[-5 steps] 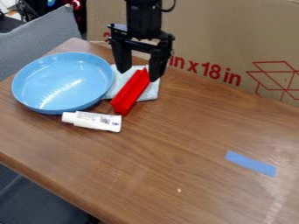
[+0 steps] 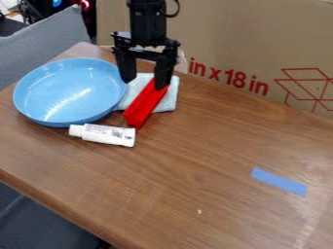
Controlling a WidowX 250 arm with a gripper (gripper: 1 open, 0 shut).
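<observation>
My black gripper (image 2: 144, 70) hangs open at the top centre, its fingers over the upper end of a red elongated object (image 2: 146, 105). That object lies on a folded pale cloth (image 2: 168, 100) beside a blue round plate (image 2: 68, 92). A white tube (image 2: 101, 134) lies on the wooden table just below them. Whether the fingertips touch the red object is not clear.
The right and front of the wooden table (image 2: 196, 185) are clear apart from a strip of blue tape (image 2: 278, 182). A cardboard box (image 2: 267, 53) stands along the back. A grey surface (image 2: 39, 44) borders the table at left.
My gripper has moved slightly left and down over the past second. The plate, tube, cloth and red object look unmoved.
</observation>
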